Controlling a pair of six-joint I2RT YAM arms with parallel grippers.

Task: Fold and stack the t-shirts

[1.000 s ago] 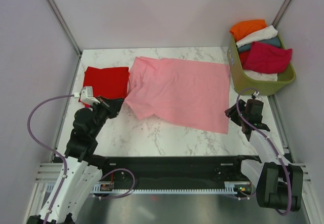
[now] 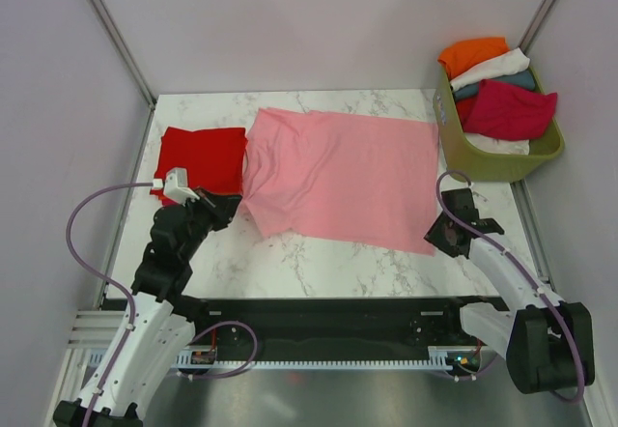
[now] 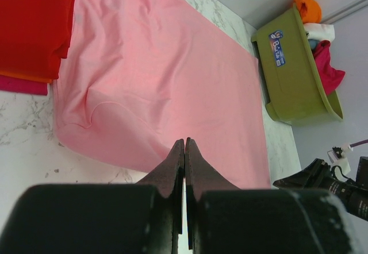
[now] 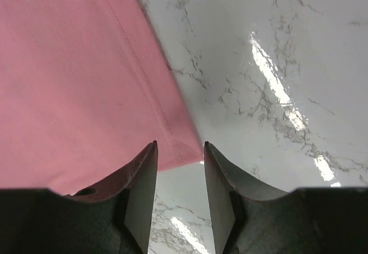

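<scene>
A pink t-shirt (image 2: pixel 357 176) lies spread on the marble table, bunched along its left side. A folded red stack (image 2: pixel 200 156) sits at the back left, with orange and magenta layers visible beneath. My left gripper (image 2: pixel 230 205) is shut above the shirt's left part, nothing visible between its fingertips. My right gripper (image 2: pixel 435 239) is part open at the shirt's front right corner, fingers either side of that corner (image 4: pixel 181 153) in the right wrist view, nothing seen held.
An olive bin (image 2: pixel 512 162) of assorted folded cloths stands at the back right. The table's front strip (image 2: pixel 290 272) is clear.
My right gripper has moved down and left toward the shirt's front right corner. My left gripper has shifted slightly.
</scene>
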